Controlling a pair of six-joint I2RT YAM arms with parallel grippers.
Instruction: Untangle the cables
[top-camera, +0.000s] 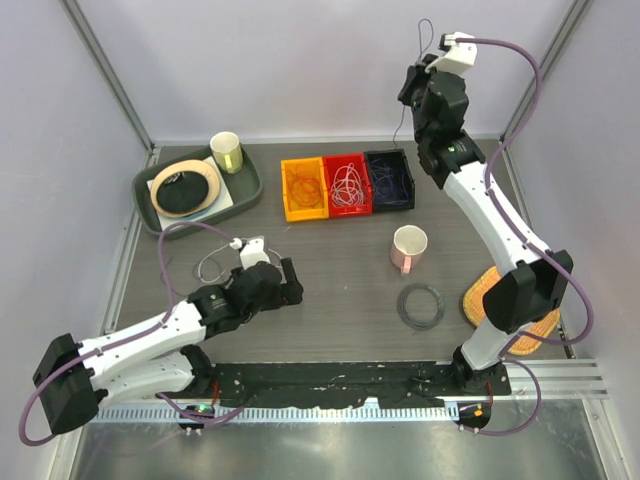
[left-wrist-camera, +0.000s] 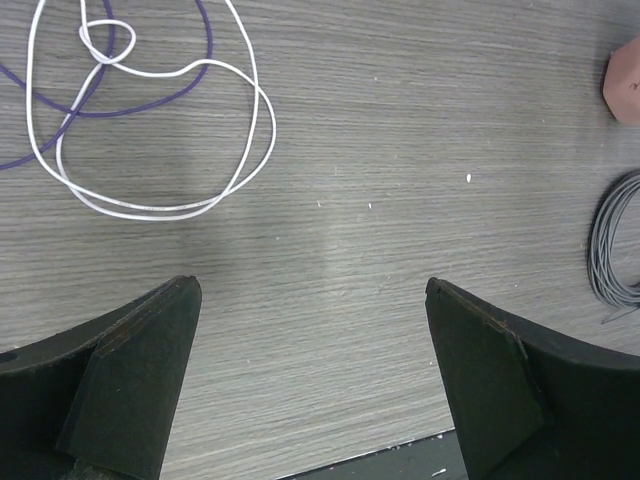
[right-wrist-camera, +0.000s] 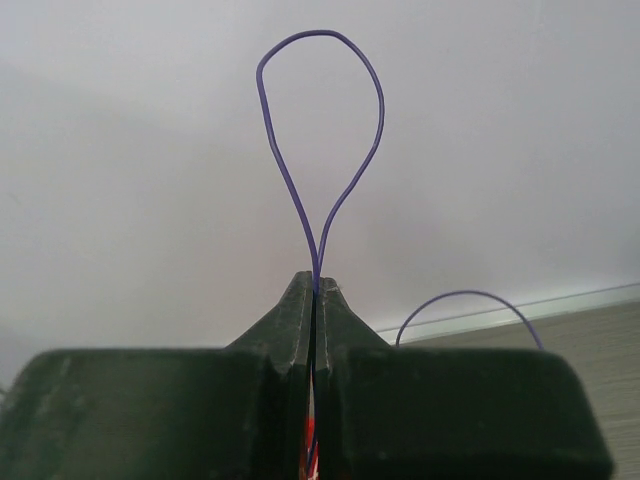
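Observation:
My right gripper is shut on a purple cable (right-wrist-camera: 378, 110), which rises in a loop above the fingertips. In the top view the cable's loop (top-camera: 421, 35) and a hanging tail (top-camera: 402, 125) show against the back wall, behind the black box (top-camera: 411, 195). Low over the table, my left gripper stands open with nothing between its fingers. Beyond its fingers, a white cable (left-wrist-camera: 150, 213) lies in loose loops on the table, crossed by another purple cable (left-wrist-camera: 150, 103). The left arm partly covers this pair in the top view.
An orange box (top-camera: 288, 208) and a red box (top-camera: 349, 210) with white cable stand beside the black box. A pink mug (top-camera: 409, 246), a coiled grey cable (top-camera: 407, 313) and a woven mat (top-camera: 480, 300) lie to the right. A green tray (top-camera: 248, 193) sits back left.

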